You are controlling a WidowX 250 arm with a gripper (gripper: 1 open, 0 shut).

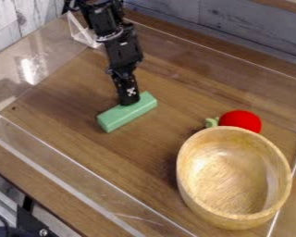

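The black gripper (129, 94) reaches down from the top of the view, its tip at the upper edge of a mint-green block (126, 114) lying flat on the wooden table. It looks shut, with nothing seen between its fingers; whether it touches the block is unclear.
A large tan bowl (233, 177) sits at the front right. Just behind it lies a red object with a green end (240, 121), like a tomato or strawberry. The table (77, 148) is clear to the left and at the back right.
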